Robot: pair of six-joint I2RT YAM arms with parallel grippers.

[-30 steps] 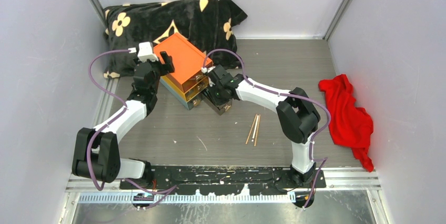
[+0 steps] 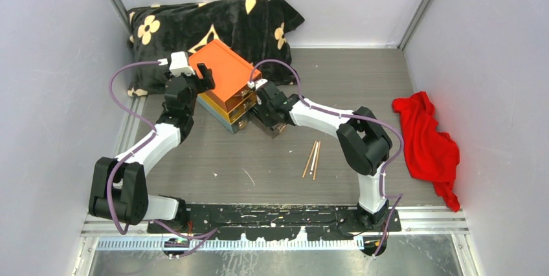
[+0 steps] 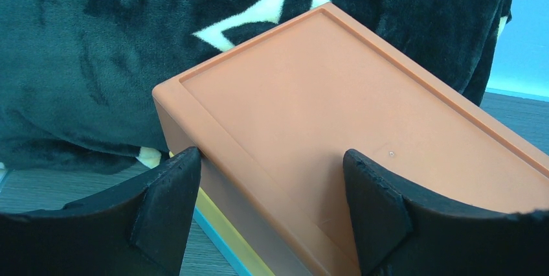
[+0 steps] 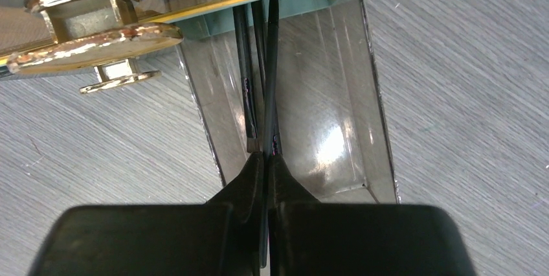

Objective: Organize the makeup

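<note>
The stacked makeup organizer, orange on top over yellow and teal levels, leans against the blanket. My left gripper is shut on its orange top edge. A clear drawer is pulled out of the bottom teal level, with several dark slender sticks inside. My right gripper is over it, shut on one dark stick that reaches back under the level above. A gold knob sits to its left. Several pale sticks lie on the table lower right of the organizer.
A dark flowered blanket is piled at the back. A red cloth lies at the right wall. The back right and front middle of the table are mostly clear.
The right arm and the drawer's front have shifted very slightly in the top view. The left arm is still.
</note>
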